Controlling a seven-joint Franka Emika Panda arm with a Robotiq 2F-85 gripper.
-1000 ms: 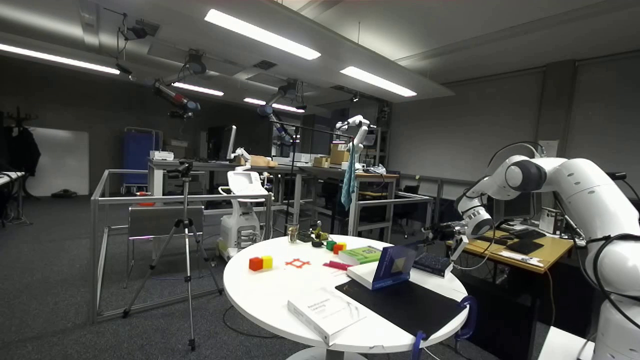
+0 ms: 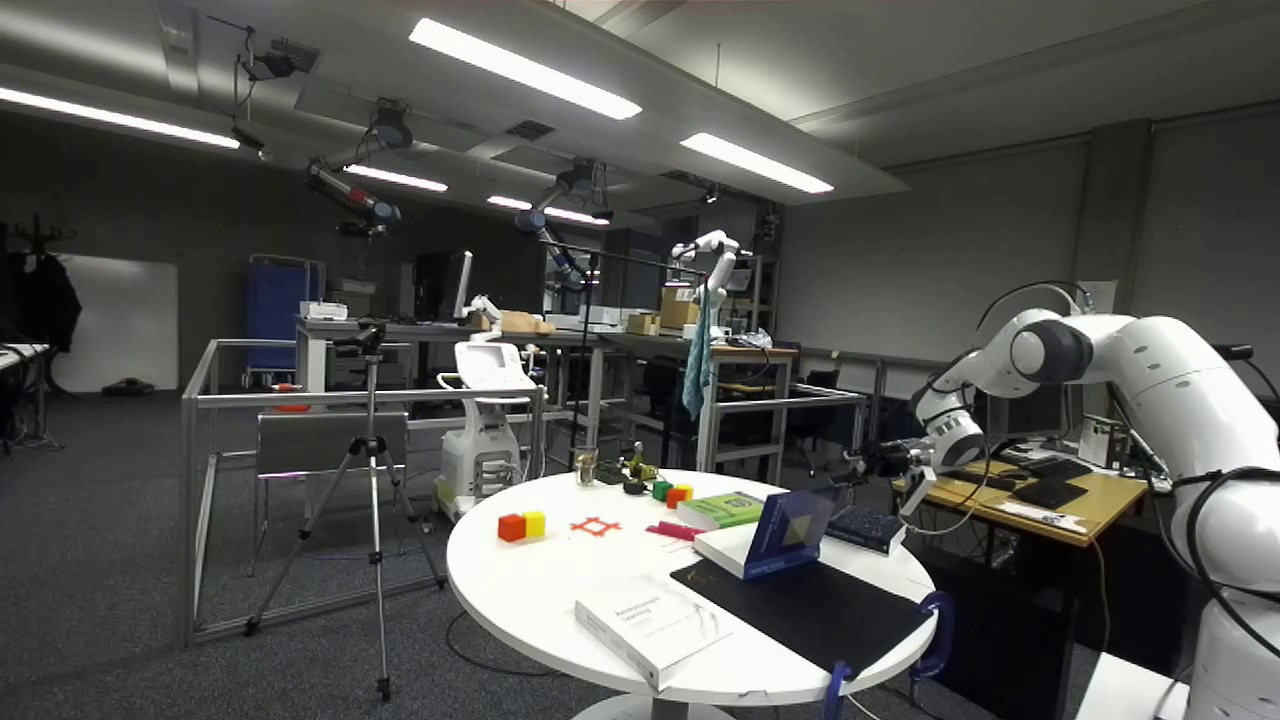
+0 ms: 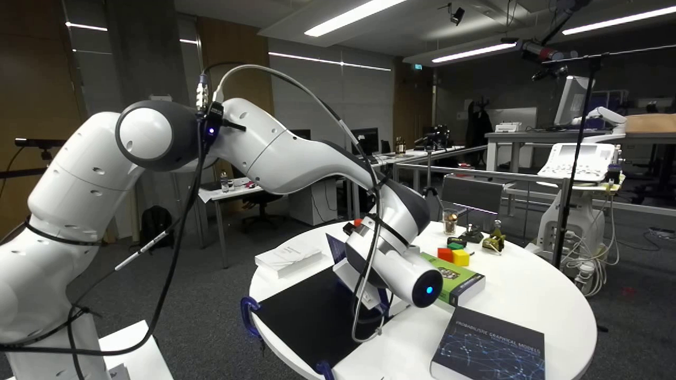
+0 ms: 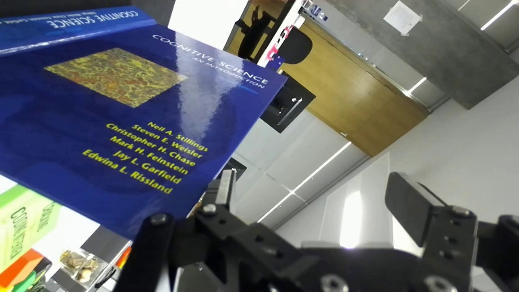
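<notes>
A blue Cognitive Science book (image 2: 785, 535) lies at the edge of a black mat (image 2: 828, 613), its front cover raised at a steep angle. In the wrist view the cover (image 4: 146, 117) fills the left side, with its title and authors readable. My gripper is open, its two fingers wide apart and no object held between them. One finger (image 4: 224, 187) is close to the cover's edge; whether they touch I cannot tell. From the first exterior view, the gripper (image 2: 854, 466) hangs just behind and above the raised cover.
Round the mat on the white table lie a white book (image 2: 654, 626), a green book (image 2: 722, 510) and a dark book (image 3: 491, 345). Coloured blocks (image 2: 521, 526) and a glass (image 2: 585, 468) stand farther off. Blue clamps (image 3: 249, 316) grip the table edge.
The gripper has shifted very slightly near the raised cover. The book and other table items look unmoved.
</notes>
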